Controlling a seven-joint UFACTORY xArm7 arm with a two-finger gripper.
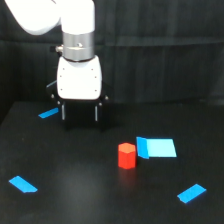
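Observation:
My gripper [81,116], dark-fingered below a white hand, is at the back left over the black table. Its two fingers stand wide apart, and nothing shows between them. A red block [126,156] rests near the middle of the table, to the right of and nearer the camera than the gripper. Close behind it on the right is a blue piece [141,147], apparently touching a pale cyan square [161,148]. Whether those two are joined I cannot tell.
Flat blue pieces lie apart: one [22,184] at the front left, another [191,193] at the front right, a third [49,113] at the back left beside the gripper. The front middle of the table is clear. A dark curtain [160,60] hangs behind.

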